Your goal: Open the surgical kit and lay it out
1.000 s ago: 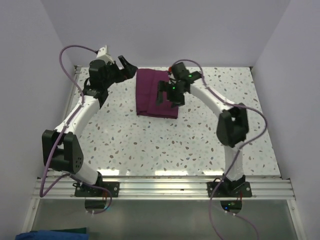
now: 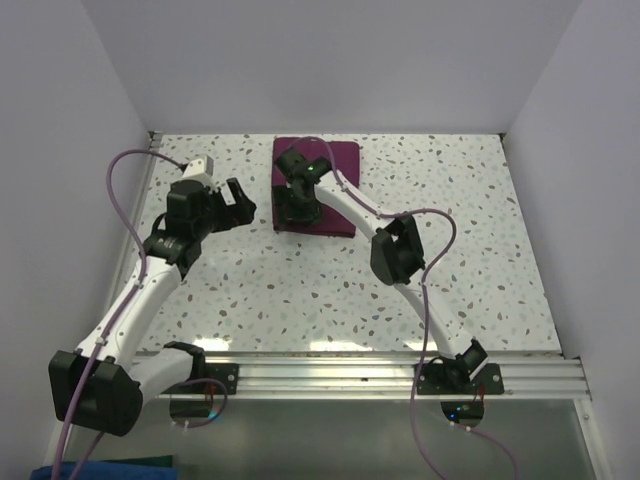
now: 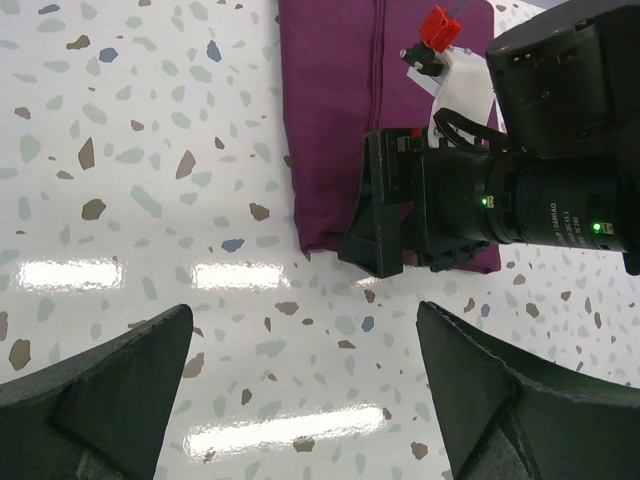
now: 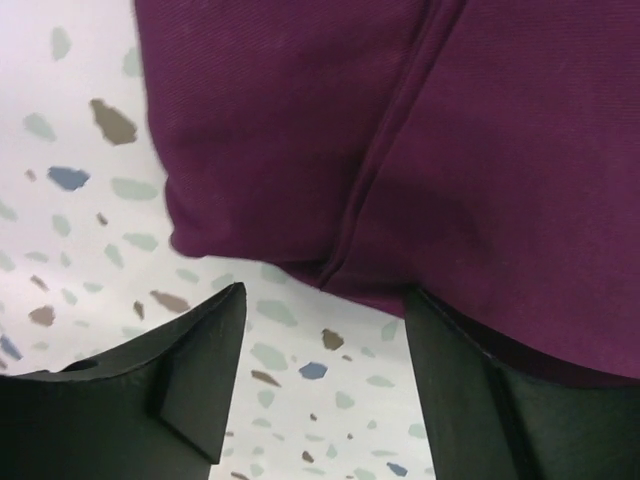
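The maroon folded cloth kit [image 2: 342, 175] lies at the back middle of the speckled table. My right gripper [image 2: 298, 212] is over its lower left corner; in the right wrist view its part-open fingers [image 4: 190, 370] hang at the near edge of the cloth [image 4: 250, 150], with a seam running between them and nothing visibly held. My left gripper [image 2: 235, 207] hovers left of the kit, open and empty; in the left wrist view the right arm covers much of the kit's middle.
The speckled tabletop [image 2: 450, 290] is clear around the kit. A metal rail [image 2: 320, 370] runs along the front edge, and blue items [image 2: 100, 472] lie below at the front left, off the table.
My right gripper has moved left onto the kit's lower left corner. My left arm has moved toward the front left, away from the back of the table.
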